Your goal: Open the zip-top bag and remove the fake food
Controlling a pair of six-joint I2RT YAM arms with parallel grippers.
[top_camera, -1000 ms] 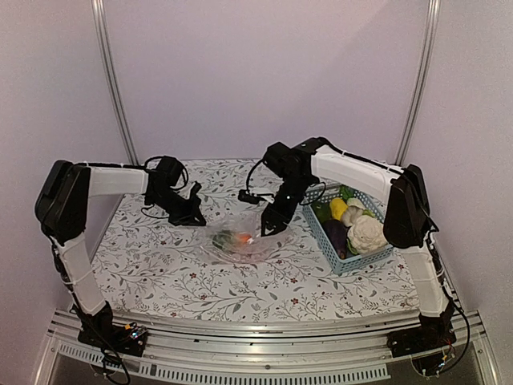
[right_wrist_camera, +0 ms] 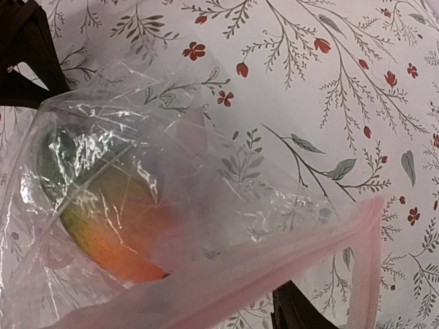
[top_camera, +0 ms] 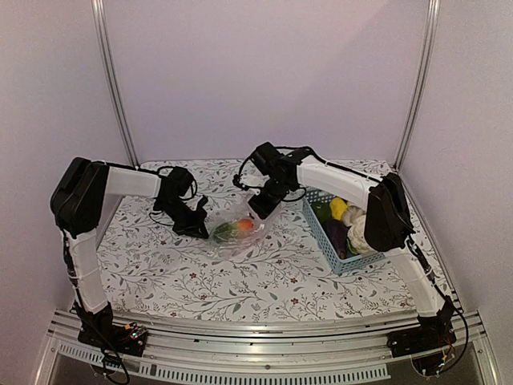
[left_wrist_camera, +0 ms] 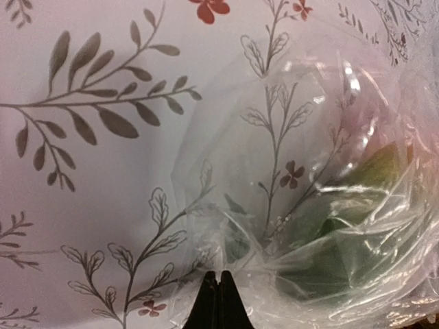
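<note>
The clear zip top bag (top_camera: 234,228) lies mid-table. A pink band (right_wrist_camera: 260,264) along its mouth crosses the lower part of the right wrist view. Inside is a fake food piece (right_wrist_camera: 113,219), green shading to orange. At the bag's closed end, my left gripper is shut, and plastic creases gather at its fingertips. My right gripper is at the mouth end, its dark fingertips partly covered by the pink band. How far its fingers are apart cannot be told. The food is blurred by folds and glare of the plastic.
A light blue basket (top_camera: 329,250) holding several fake vegetables stands to the right, partly under the right arm. The front of the floral tabletop (top_camera: 216,293) is clear. Walls rise at the back and sides.
My left gripper has moved right and down onto the bag's end. The right gripper went slightly left. The pieces of plastic around the food have shifted.
</note>
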